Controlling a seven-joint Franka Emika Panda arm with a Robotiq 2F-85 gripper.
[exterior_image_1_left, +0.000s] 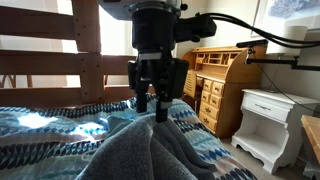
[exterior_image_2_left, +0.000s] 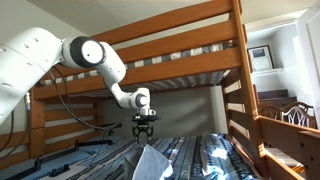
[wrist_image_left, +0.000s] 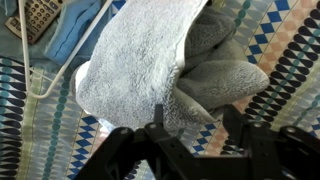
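A grey-blue towel (exterior_image_1_left: 148, 155) lies in a heap on the patterned bedding, its peak pointing up below my gripper (exterior_image_1_left: 152, 108). The fingers stand apart, and the towel's tip sits just under and between them; whether it still touches either finger is hard to tell. From above, in the wrist view, the towel (wrist_image_left: 135, 65) spreads out light grey, with a darker fold at its right. There my gripper shows at the bottom edge, its fingertips apart near the towel's lower edge. Exterior view 2 has the towel (exterior_image_2_left: 150, 163) beneath the gripper (exterior_image_2_left: 143, 126).
Patterned bedding (wrist_image_left: 285, 75) lies flat around the towel. A blue item with a white clothes hanger (wrist_image_left: 68, 28) is at upper left. Wooden bunk rails (exterior_image_2_left: 150, 52) run overhead and along the sides. A wooden desk (exterior_image_1_left: 215, 80) and white nightstand (exterior_image_1_left: 265, 120) stand beyond the bed.
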